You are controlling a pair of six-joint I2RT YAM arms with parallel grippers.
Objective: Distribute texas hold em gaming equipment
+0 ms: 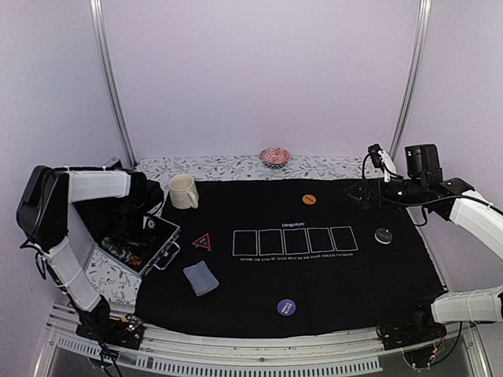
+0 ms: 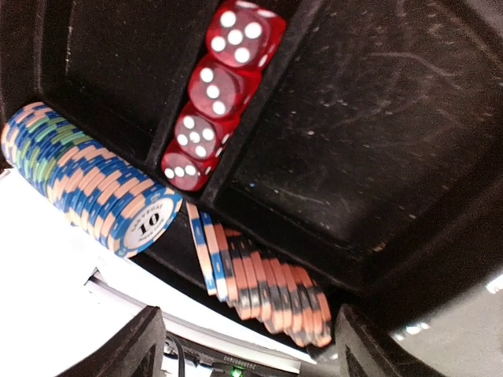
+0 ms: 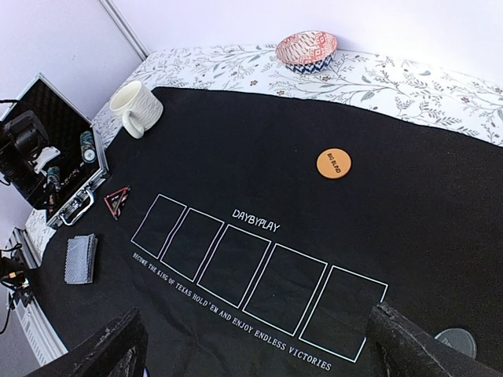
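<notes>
In the left wrist view, a black case tray holds several red dice in a narrow slot. A row of blue, orange and green chips lies along its edge, beside orange and black chips that lean over. My left gripper is open over the case, its fingertips apart near the leaning chips, holding nothing. My right gripper stands open and empty above the mat's right side. On the mat lie an orange big blind button, a purple button and a pale round button.
The open case sits at the left, its lid behind the arm. Nearby are a white mug, a red-edged triangle and a blue-grey card deck. A patterned bowl stands at the back. The mat's middle is free.
</notes>
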